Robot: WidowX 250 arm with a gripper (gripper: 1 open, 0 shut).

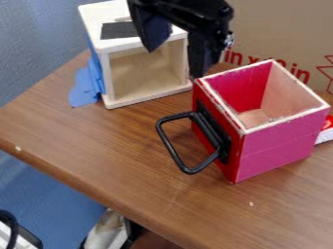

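A dark gripper (182, 39) hangs at the top centre, above and behind a red and pink open box (274, 146) with white rims and a black handle (174, 156) on its side. Whether the gripper is open or shut is hard to tell. A white box (136, 78) with an open cream interior and a dark panel on top stands at the back left, partly hidden by the gripper.
A blue cloth (85, 88) lies by the white box. The wooden table (117, 156) is clear at front and left, its edge dropping toward a blue floor. A cardboard box (279, 34) stands behind, and a red-and-white item (325, 128) at far right.
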